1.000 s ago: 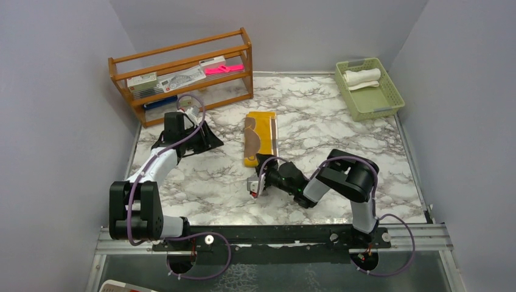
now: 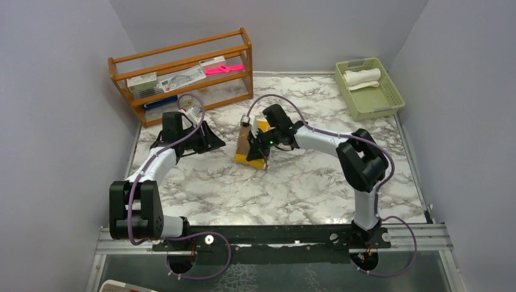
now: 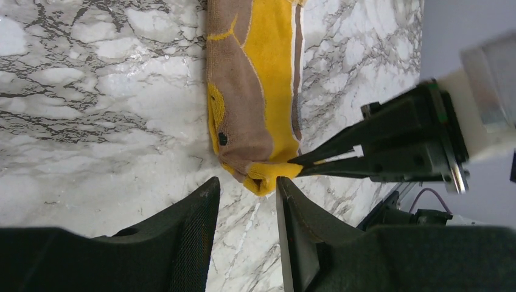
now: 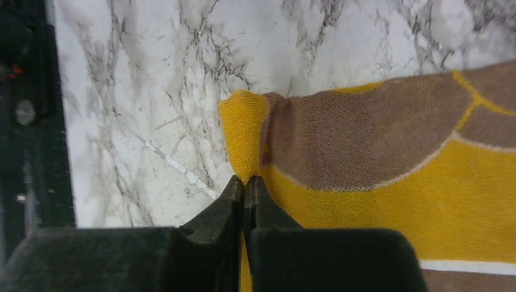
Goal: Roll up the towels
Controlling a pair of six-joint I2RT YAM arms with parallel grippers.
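Note:
A yellow and brown towel (image 2: 242, 145) lies folded into a long strip on the marble table, partly covered by my right arm in the top view. Its near edge is raised and curled over, showing a yellow fold (image 4: 244, 125). My right gripper is shut on this towel edge, and in the left wrist view its pinched fingers (image 3: 341, 146) reach in from the right onto the yellow fold. My left gripper (image 2: 223, 145) stands open to the left of the towel, nothing between its fingers.
A green basket (image 2: 364, 114) with rolled white towels (image 2: 362, 77) in it stands at the back right. At the back left is a wooden rack (image 2: 182, 64) holding boxes. The table's front and right areas are clear.
The right gripper has moved from in front of the towel up to and over its near end, and shut on the edge. The towel's near edge is lifted. The left arm has barely moved.

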